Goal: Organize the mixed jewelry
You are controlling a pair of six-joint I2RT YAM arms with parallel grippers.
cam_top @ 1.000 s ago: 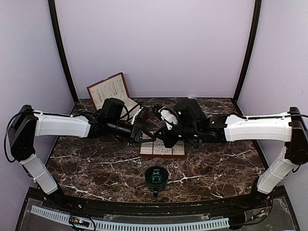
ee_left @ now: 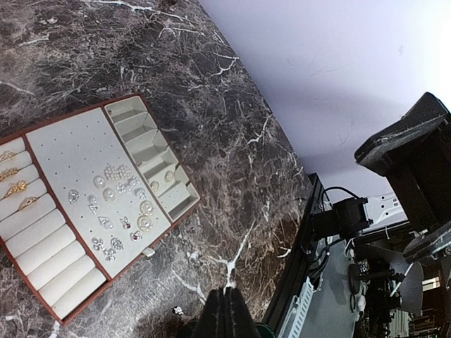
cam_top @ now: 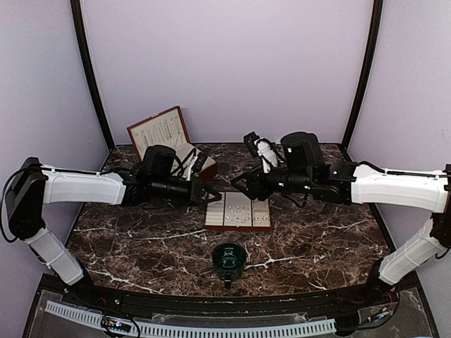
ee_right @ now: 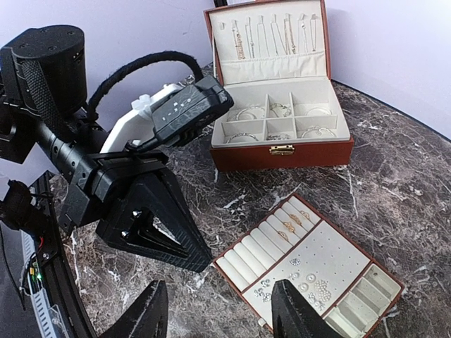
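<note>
A flat tray [ee_left: 70, 141] holds gold rings in cream rolls, silver pieces and pearls on a flat pad, and small compartments with a few pieces. Behind it in the right wrist view stands an open jewelry box [ee_right: 282, 158] with necklaces in the lid and bracelets in its compartments. My left gripper is shut, nothing visible between its fingers, above the table near the tray. My right gripper is open and empty, raised in front of the tray.
A dark green bowl [cam_top: 230, 257] sits on the front middle of the marble table [cam_top: 141, 246]. Walls enclose the back and sides; table space is clear at left and right.
My right arm has moved up and to the right, away from the left gripper and the tray. My left gripper has shifted slightly left.
</note>
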